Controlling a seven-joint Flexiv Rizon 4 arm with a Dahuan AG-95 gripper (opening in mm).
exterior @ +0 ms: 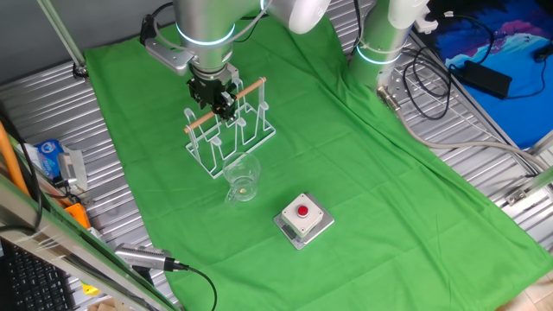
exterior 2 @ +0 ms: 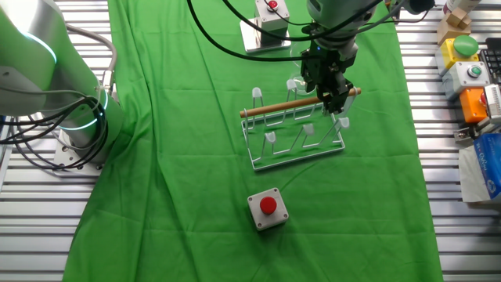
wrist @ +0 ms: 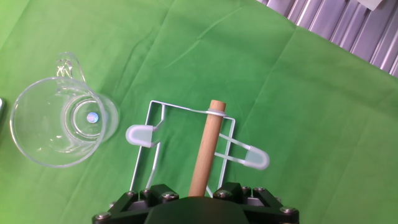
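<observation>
A white wire cup rack (exterior: 216, 160) with a wooden top bar (exterior: 252, 89) stands on the green cloth. My gripper (exterior: 226, 112) is right at that bar; in exterior view 2 the gripper (exterior 2: 333, 98) is over the bar's right part. In the wrist view, the bar (wrist: 206, 149) runs down between the two sides of the gripper. Its fingertips are hidden there, so whether they touch the bar cannot be told. A clear glass mug (exterior: 243, 180) stands upright beside the rack, its handle (wrist: 69, 65) turned outward and its opening up.
A red push button on a white box (exterior: 302, 212) sits on a metal plate near the mug. Another red button box (exterior 2: 268, 208) stands on the rack's other side. Cables (exterior 2: 258, 56) hang across exterior view 2. Much of the green cloth (exterior: 415, 242) is bare.
</observation>
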